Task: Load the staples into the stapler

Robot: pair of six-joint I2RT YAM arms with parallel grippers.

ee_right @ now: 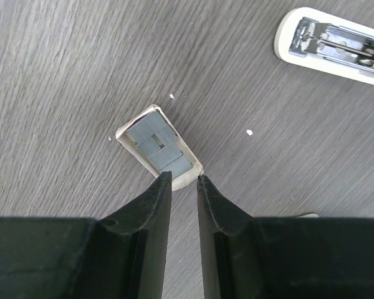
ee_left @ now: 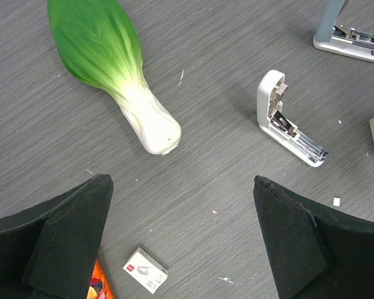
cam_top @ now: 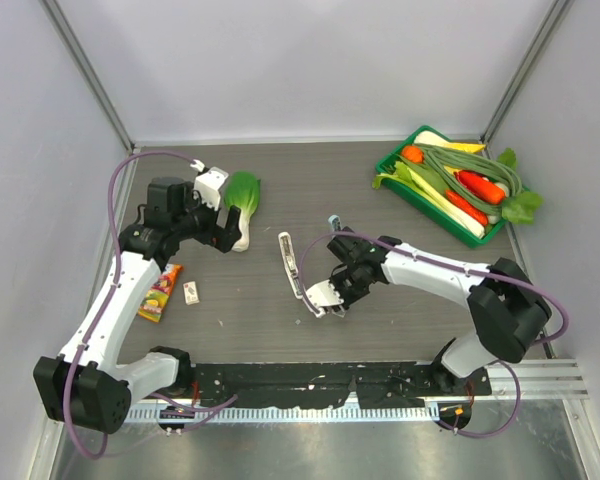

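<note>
A white stapler [cam_top: 288,262] stands opened on the table; in the left wrist view its upper arm [ee_left: 271,93] is raised and its magazine [ee_left: 299,137] exposed. In the right wrist view a small tray of grey staple strips [ee_right: 156,146] lies just beyond the fingertips of my right gripper; its lower edge meets them in the picture, but contact cannot be told. That gripper is partly open, with a narrow gap and nothing held. My left gripper is wide open and empty above the table, left of the stapler.
A second stapler [ee_left: 349,47] with a blue-grey arm stands opened further right. A small carton [ee_left: 146,270], a snack bag [cam_top: 158,292] and a leafy vegetable [cam_top: 243,205] lie at the left. A green vegetable basket [cam_top: 450,225] stands at the back right. Tiny white scraps dot the table.
</note>
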